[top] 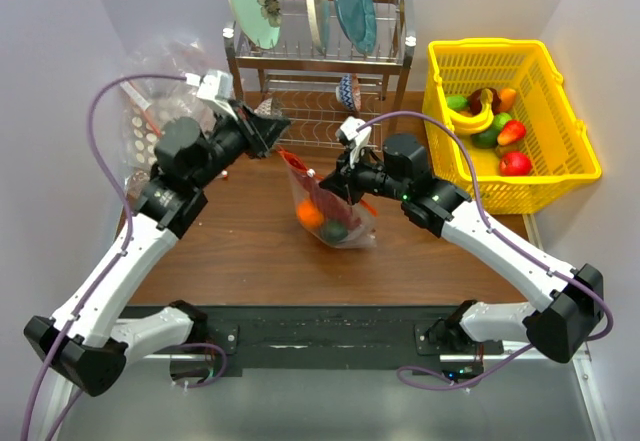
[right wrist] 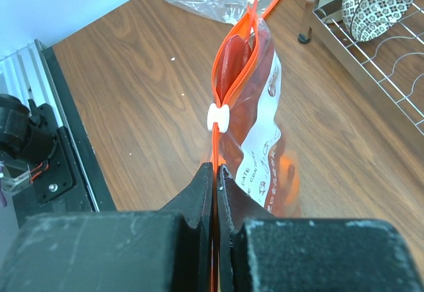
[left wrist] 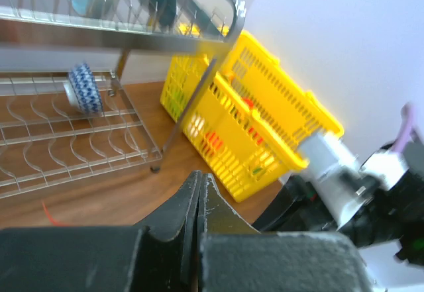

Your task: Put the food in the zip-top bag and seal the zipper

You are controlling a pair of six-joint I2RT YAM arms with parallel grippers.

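Observation:
A clear zip top bag [top: 335, 231] with a red-orange zipper strip hangs from my right gripper, which is shut on that strip. Inside the bag show an orange item [top: 310, 213], a dark green one [top: 333, 231] and something dark red. The white slider [right wrist: 218, 117] sits on the strip just beyond my right fingertips; past it the two zipper edges [right wrist: 220, 67] stand apart in a loop ending in a thin tail. My left gripper is shut with nothing between its fingers, up and left of the strip's free end [top: 283, 152].
A dish rack [top: 320, 61] with plates and bowls stands at the back, close to my left gripper. The yellow basket [top: 520, 197] of toy produce is at the right. Crumpled clear bags [top: 180, 59] lie back left. The front table is clear.

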